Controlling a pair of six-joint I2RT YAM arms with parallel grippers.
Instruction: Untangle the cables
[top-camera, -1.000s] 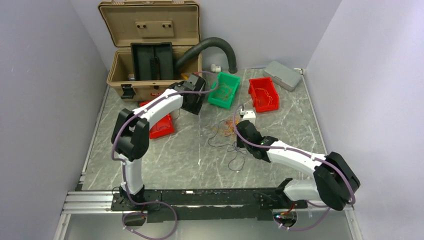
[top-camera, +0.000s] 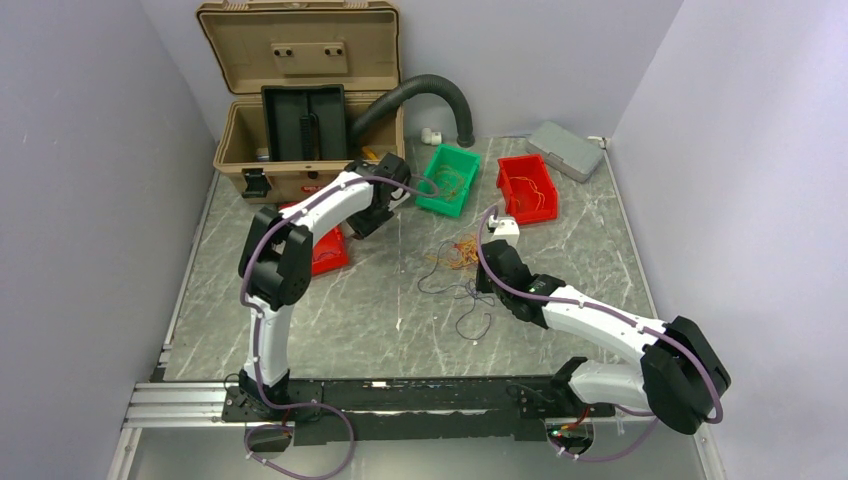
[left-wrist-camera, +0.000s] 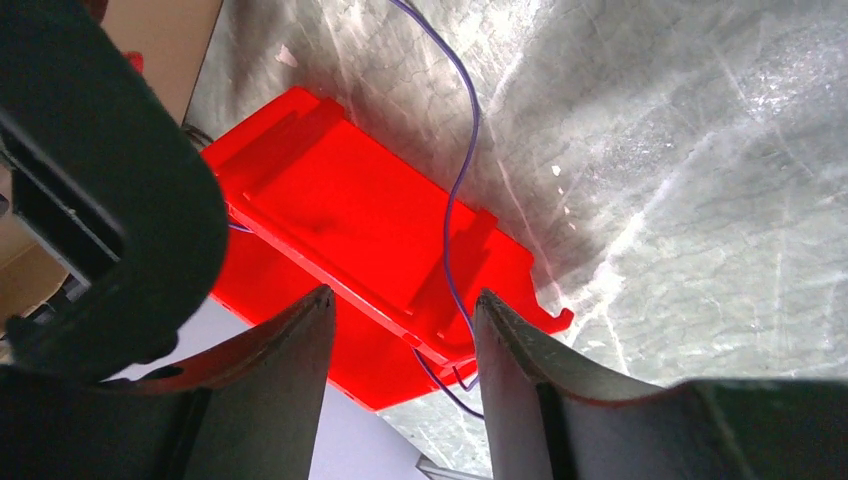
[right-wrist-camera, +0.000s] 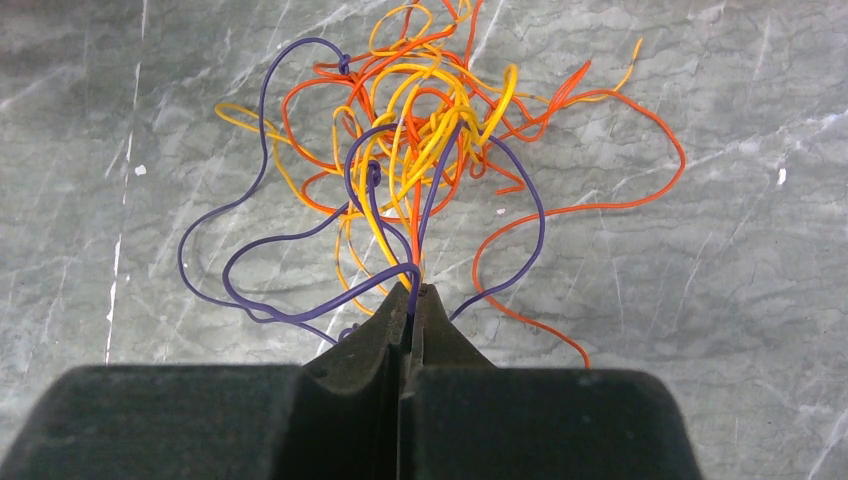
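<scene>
In the right wrist view, a tangle of purple, yellow and orange cables lies on the grey table; the orange cable (right-wrist-camera: 660, 130) loops out to the right. My right gripper is shut on a strand of the purple cable (right-wrist-camera: 300, 235), which runs into the gap at its tips. Yellow and orange strands also reach close to those tips. Over the red bin at left (left-wrist-camera: 370, 215) my left gripper is open, its fingers wide apart. A purple cable (left-wrist-camera: 474, 120) drapes across that bin's edge, passing near the right-hand finger, not gripped.
A green bin (top-camera: 437, 204) and a second red bin (top-camera: 549, 212), each with cable inside, stand at the back. Behind the left arm is an open tan case (top-camera: 228, 150) with a black hose (top-camera: 440, 83). Bare table lies at front left.
My left gripper has come slightly forward and turned near the left red bin. The right arm shifted a little to the right.
</scene>
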